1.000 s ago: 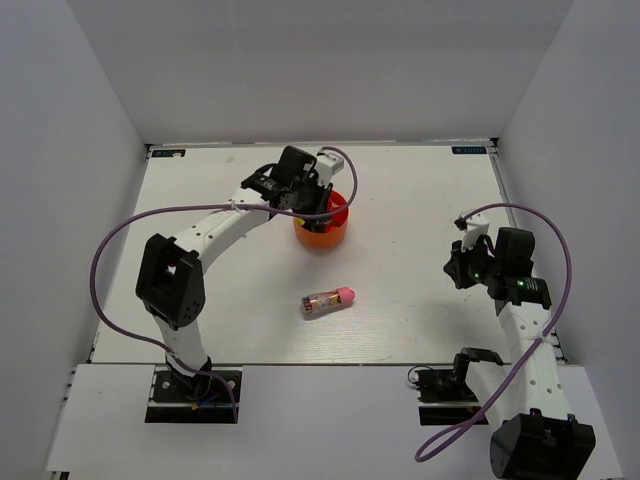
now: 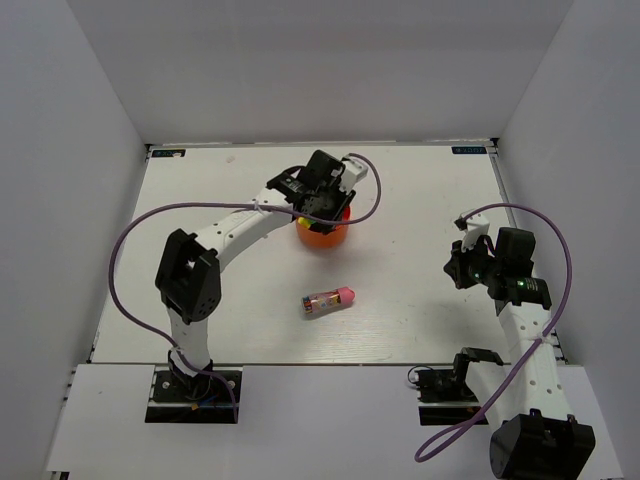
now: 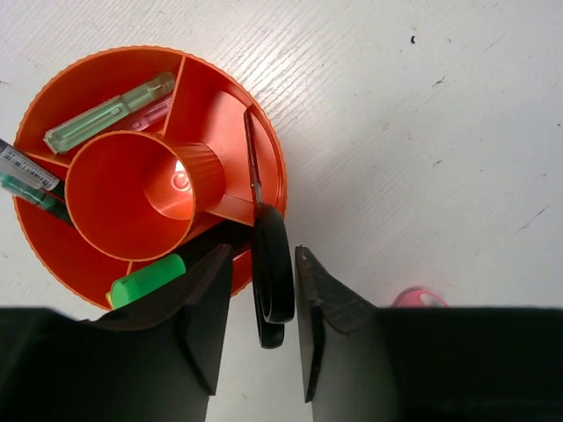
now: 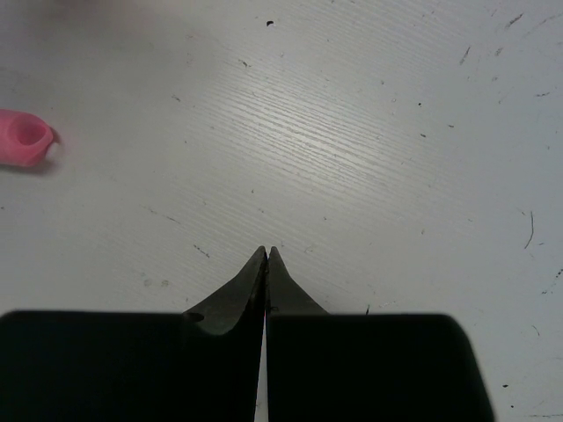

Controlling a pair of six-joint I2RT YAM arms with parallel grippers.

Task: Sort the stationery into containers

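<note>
In the left wrist view the round orange organizer [image 3: 224,88] has several compartments round a central cup. Scissors [image 3: 274,264] stand with their blade in its right-hand compartment and their black handles rising over the rim. My left gripper is open, its fingers on either side of those handles, with a gap showing on the left. Other compartments hold a green-capped black marker [image 3: 149,281], a pale green pen [image 3: 110,112] and more pens. Over bare table at the right, my right gripper is shut, nothing showing between its fingers.
A patterned tube with a pink cap [image 2: 328,301] lies on the white table in front of the organizer. Its pink end [image 4: 25,138] shows at the left of the right wrist view. The table's right half is clear between the arms.
My left arm has moved to the right over the organizer, which appears shifted very slightly the same way. The right arm and the pink-capped tube have stayed still.
</note>
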